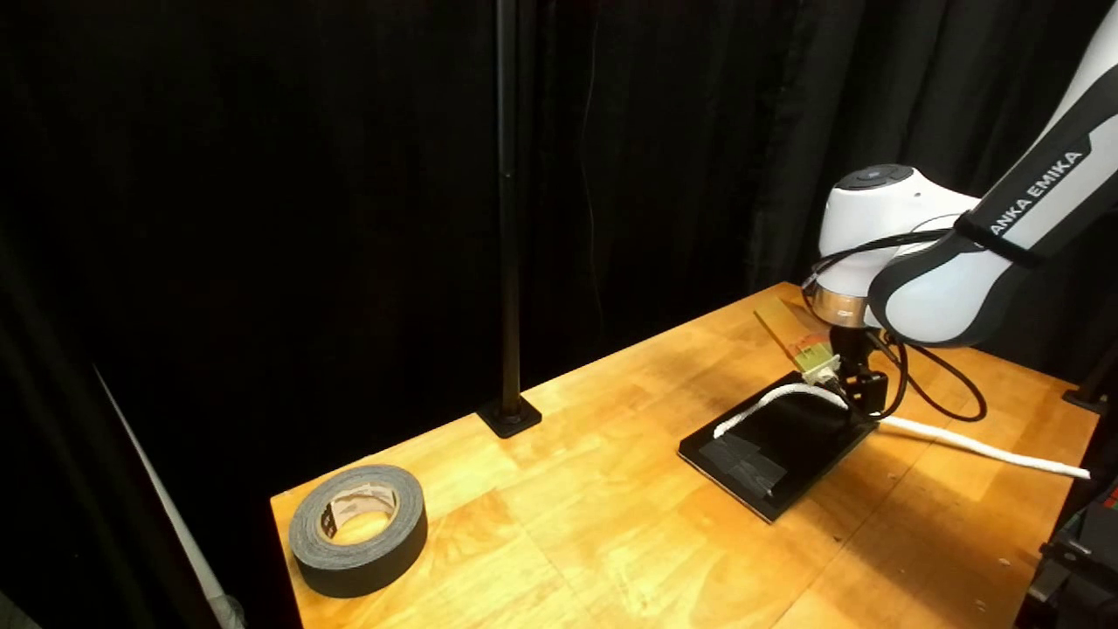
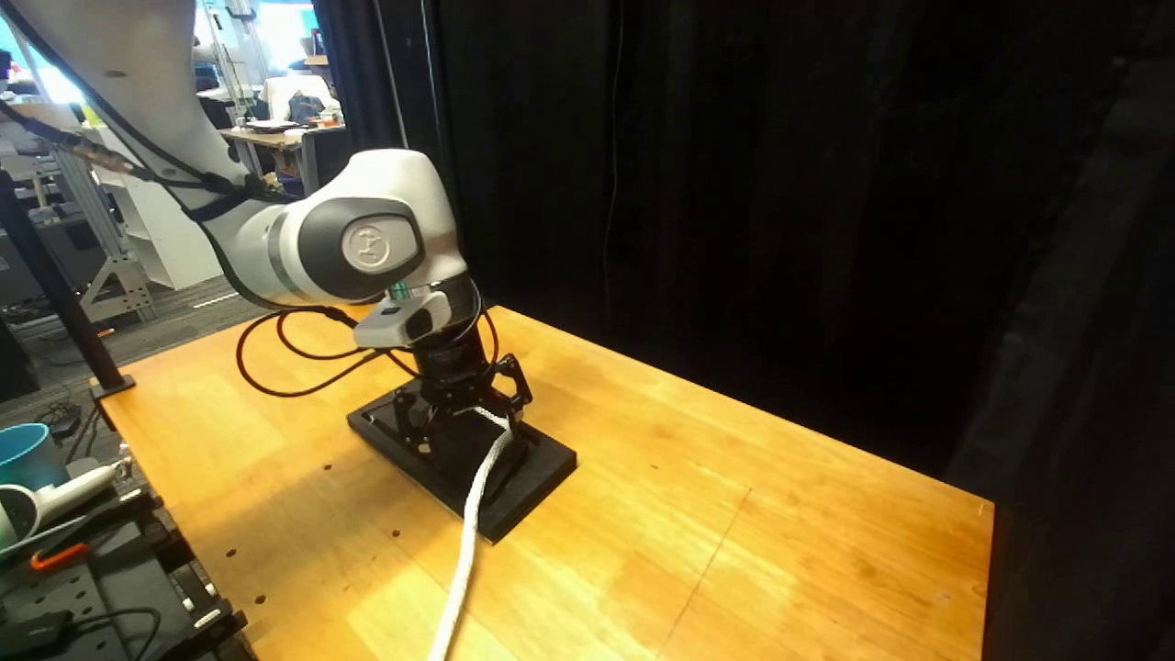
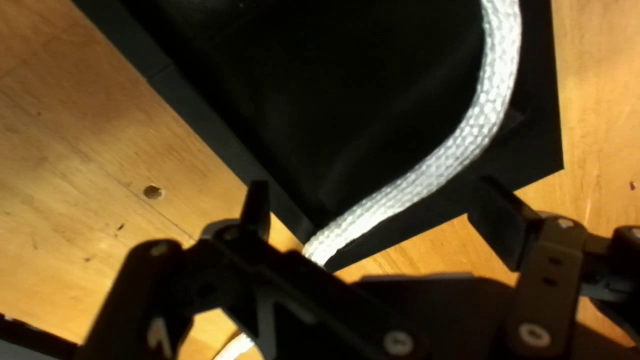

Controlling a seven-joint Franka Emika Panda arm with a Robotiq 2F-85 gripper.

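Observation:
A white braided rope [image 1: 985, 449] curves across a flat black board [image 1: 734, 473] and runs off it onto the wooden table. In the wrist view the rope [image 3: 447, 159] crosses the dark board [image 3: 336, 84] and passes beneath the gripper's body near the board's corner. My gripper is open, its two fingers [image 3: 507, 225] spread well apart. The rope lies in the gap between them, with room on both sides. From the other side, the gripper [image 2: 468, 424] points down low over the board, with the rope [image 2: 474, 518] trailing toward the front.
A roll of grey tape [image 1: 362, 529] sits at the table's near left corner. A black post [image 1: 510, 314] stands at the back edge. A side cart [image 2: 99, 595] with tools adjoins the table. Much of the tabletop [image 2: 705, 518] is bare.

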